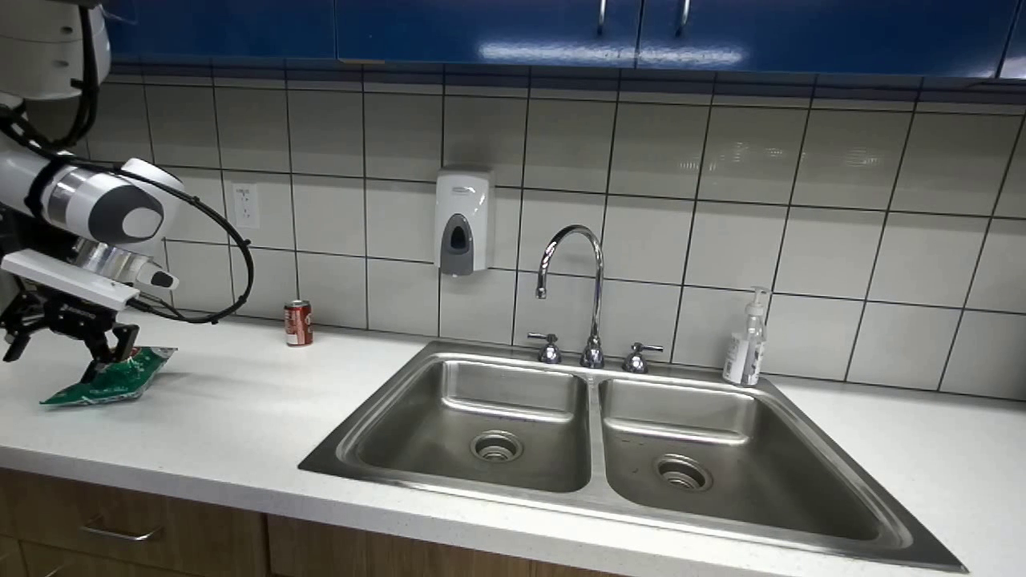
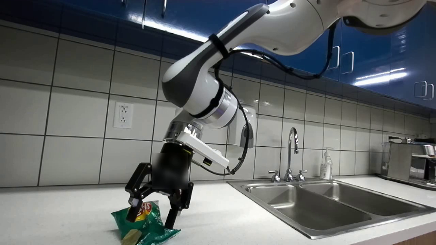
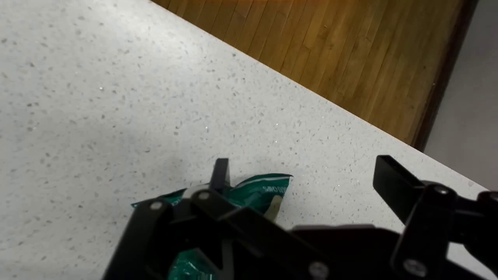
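A green chip bag (image 1: 125, 377) with a red and yellow logo lies on the white counter at the far left. In exterior view 2 my gripper (image 2: 150, 222) is tilted over the bag (image 2: 154, 228), its fingers (image 2: 134, 212) spread wide and open. One finger is in front of the logo; the other is by the bag's right side. In the wrist view the gripper stands open, with one finger over the bag (image 3: 254, 193) and the other above bare counter. Much of the bag is hidden there behind the black linkage.
A red soda can (image 1: 298, 323) stands near the tiled wall. The double steel sink (image 1: 596, 490) with its faucet (image 1: 592, 298) fills the middle, and a soap bottle (image 1: 745, 346) is behind it. Bare counter lies between bag and sink. The wrist view shows the counter's edge.
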